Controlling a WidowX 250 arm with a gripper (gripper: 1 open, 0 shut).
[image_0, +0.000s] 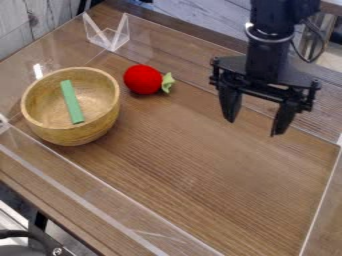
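Observation:
The black gripper (257, 100) hangs over the right half of the wooden table, its fingers spread apart with nothing visible between them. To its left a red object with a small green part (142, 79) lies on the table. At the far left a wooden bowl (94, 124) holds a light green bar (72, 103).
A clear wire-like holder (107, 30) stands at the back left. The middle and front of the table (187, 190) are bare. A dark cable or fixture shows at the bottom left edge.

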